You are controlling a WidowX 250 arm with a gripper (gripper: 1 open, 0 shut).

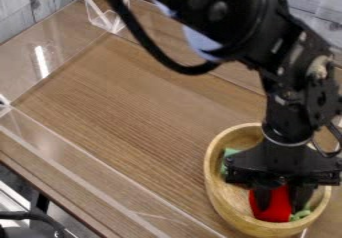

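Note:
My black gripper (278,187) reaches down into a pale wooden bowl (214,177) at the lower right, its fingers around a red object (271,212) inside the bowl and shut on it. Green items (229,157) lie in the bowl beside the red one, partly hidden behind the gripper.
Wooden table (120,122) is clear across the middle and left. A clear, angular plastic item (107,10) sits at the top left. A dark cable runs off the lower left edge.

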